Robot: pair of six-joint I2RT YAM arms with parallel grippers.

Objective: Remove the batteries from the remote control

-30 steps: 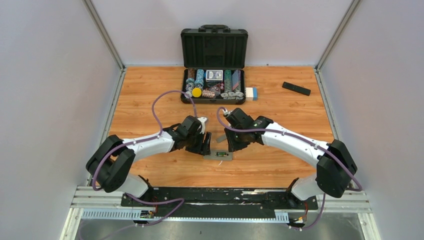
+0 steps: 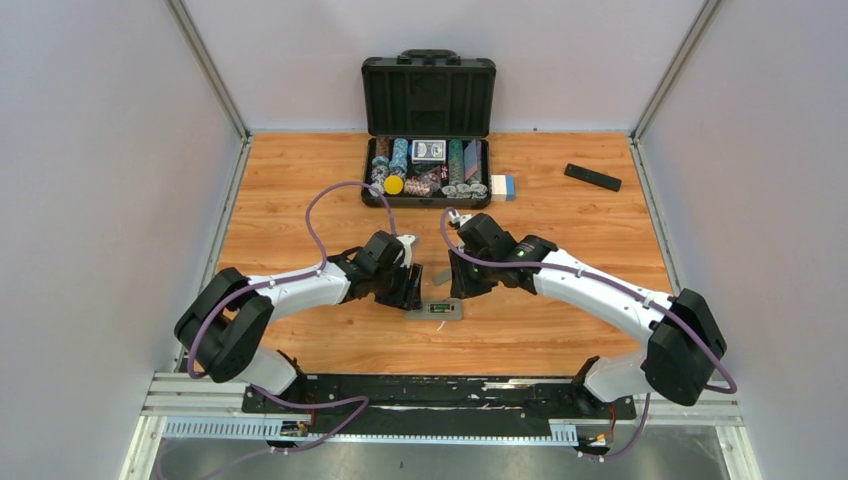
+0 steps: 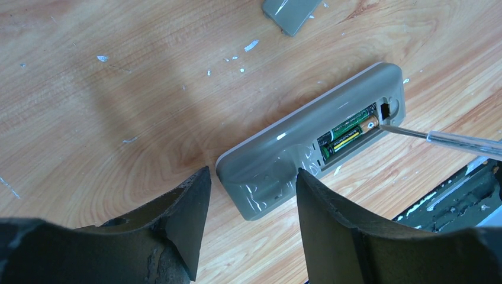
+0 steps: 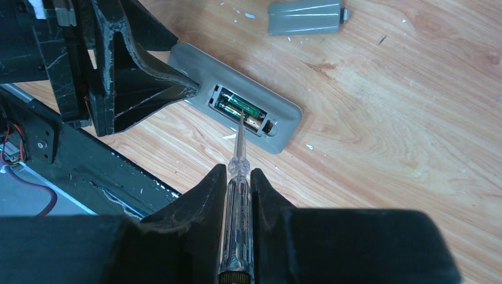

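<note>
A grey remote control [image 3: 284, 148] lies on the table, its battery bay open. Two batteries, a green one [image 3: 349, 124] and a green one with a copper end [image 3: 355, 135], sit side by side in the bay. My left gripper is at the remote's far end from the bay, its fingers part open, with one fingertip overlapping the remote's edge. My right gripper is shut on the clear handle of a screwdriver [image 4: 238, 219]. The screwdriver's tip reaches the copper end of the nearer battery. The grey battery cover [image 4: 305, 16] lies apart.
Behind the arms stands an open black case [image 2: 375, 195] filled with chips and cards. At the back right lies a black bar-shaped object [image 2: 592, 178]. Bare table extends on both sides of the arms.
My right gripper has shifted slightly left and toward the back, while its arm leans farther right at the elbow. The remote has slid a little to the left. My left arm looks nearly still.
</note>
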